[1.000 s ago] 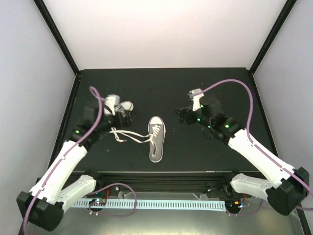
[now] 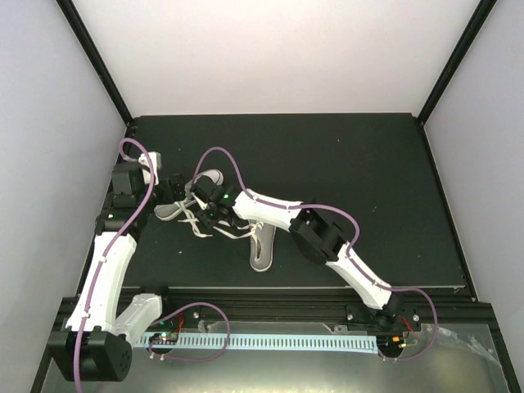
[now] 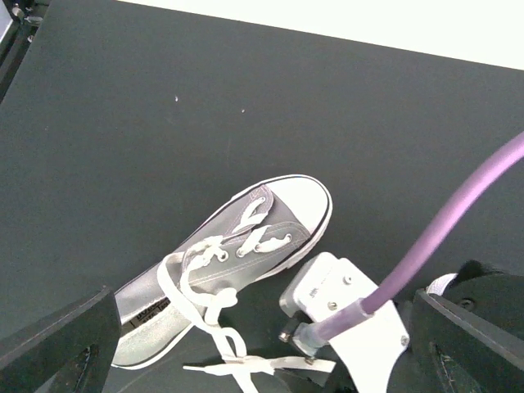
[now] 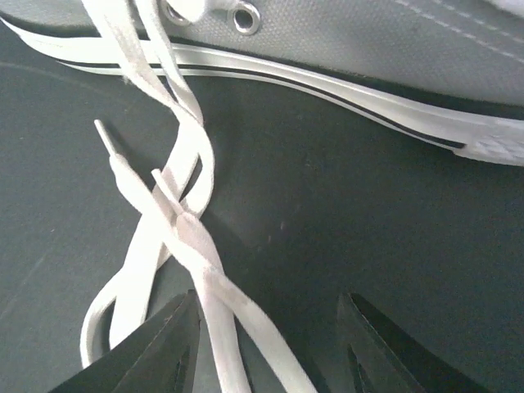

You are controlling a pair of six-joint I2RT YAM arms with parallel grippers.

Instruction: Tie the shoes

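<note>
Two grey canvas shoes with white laces lie on the black mat: the left shoe (image 3: 274, 254) at an angle at centre left, the other (image 2: 262, 254) lengthwise at the middle, partly under my right arm. My left gripper (image 2: 171, 188) hangs open above the left shoe, empty between its fingers. My right gripper (image 2: 205, 213) is low beside the left shoe, its fingertips (image 4: 360, 327) apart on either side of crossed white lace ends (image 4: 209, 278); whether they touch the laces is unclear.
The black mat (image 2: 360, 164) is clear at the back and right, walled at the sides and back. My right arm stretches across the middle from the front right.
My right arm has swept leftward from the right side, over the middle shoe to the laces by the left shoe. My left gripper has moved slightly back and left.
</note>
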